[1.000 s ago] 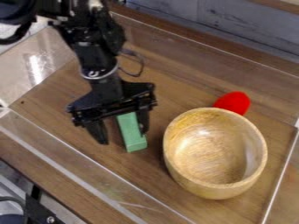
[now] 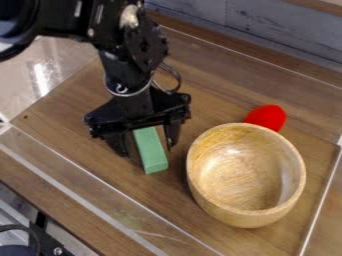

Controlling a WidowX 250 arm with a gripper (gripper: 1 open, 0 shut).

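My black gripper (image 2: pixel 140 135) stands open over a green block (image 2: pixel 151 152) on the wooden tabletop, its fingers reaching down either side of the block's upper part. The block's lower end shows in front of the fingers. Whether the fingers touch it I cannot tell. A large light wooden bowl (image 2: pixel 247 185) sits just right of the block.
A red object (image 2: pixel 267 117) lies behind the bowl at the right. The middle back of the wooden table (image 2: pixel 227 85) is clear. A pale wall runs along the back, and a metal edge with cables is at the front left.
Over the last second my gripper has shifted a little to the right, now lying over the green block. The bowl and red object have not moved.
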